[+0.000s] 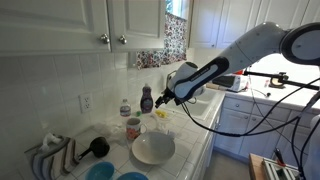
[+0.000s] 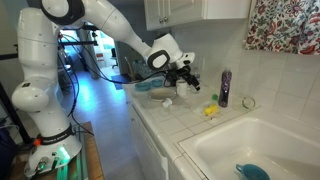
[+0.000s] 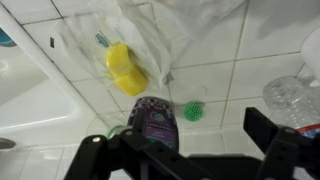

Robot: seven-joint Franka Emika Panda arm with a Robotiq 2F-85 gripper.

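My gripper is open, its dark fingers spread wide with nothing between them. In the wrist view it hangs above the tiled counter. A yellow object [image 3: 125, 69] lies there by clear, crinkled plastic [image 3: 150, 38]. Close by the fingers stands a dark bottle [image 3: 153, 118], seen from above, with a small green round thing [image 3: 193, 111] to its right. A clear bottle [image 3: 290, 98] is at the right edge. From the side, the gripper [image 2: 190, 82] is above the counter, left of the dark bottle [image 2: 225, 88].
A white bowl [image 1: 153, 149] sits on the counter, with a mug [image 1: 133, 128] behind it and blue dishes [image 1: 100, 172] in front. The sink [image 2: 265, 135] holds a teal object [image 2: 252, 172]. Upper cabinets [image 1: 60, 25] overhang the back.
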